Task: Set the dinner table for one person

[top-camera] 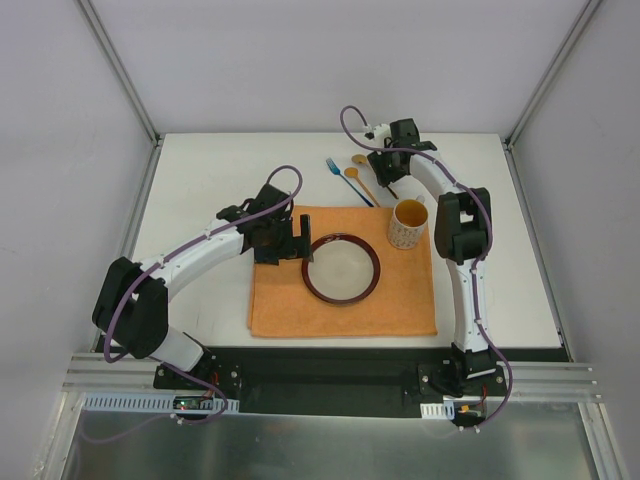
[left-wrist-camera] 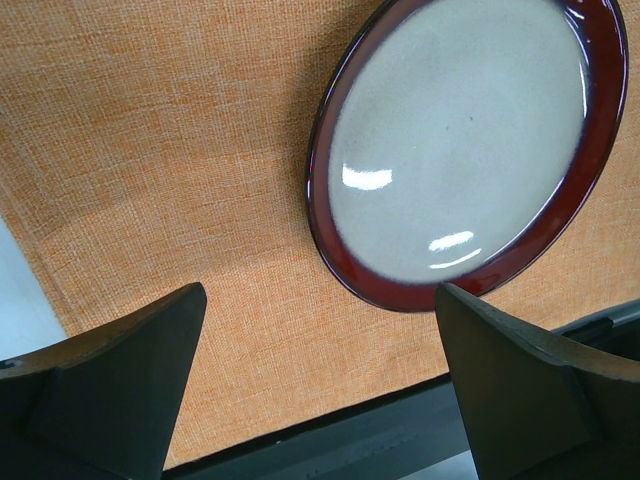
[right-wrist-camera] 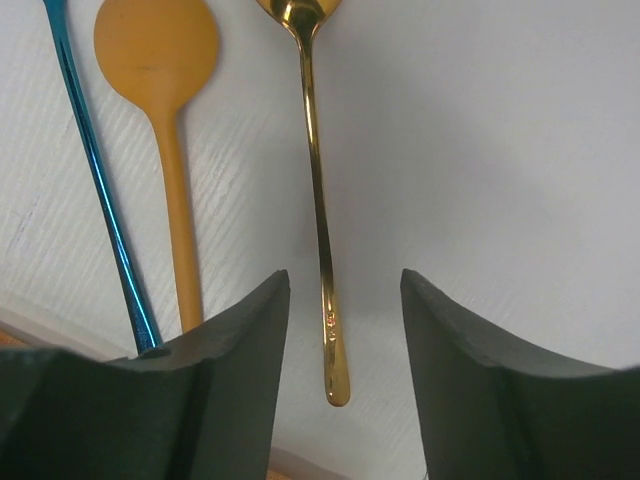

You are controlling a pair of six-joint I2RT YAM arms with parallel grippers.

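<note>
On the orange placemat [top-camera: 275, 318] rests a grey plate [top-camera: 340, 270] with a dark red rim. Over the mat's left part, beside the plate, my left gripper stands open and empty. The patterned mug [top-camera: 404, 232] is on the mat's back right corner. Behind the mat lie a blue fork [right-wrist-camera: 104, 195], a mustard spoon [right-wrist-camera: 178, 210] and a thin gold spoon [right-wrist-camera: 318, 205]. My right gripper is over the gold spoon, its fingers apart on either side of the handle, with no visible contact.
White table [top-camera: 205, 170] is bare to the left of the cutlery and along the right side. The mustard spoon lies close to the left finger of my right gripper. A dark edge [top-camera: 330, 355] runs along the table's front.
</note>
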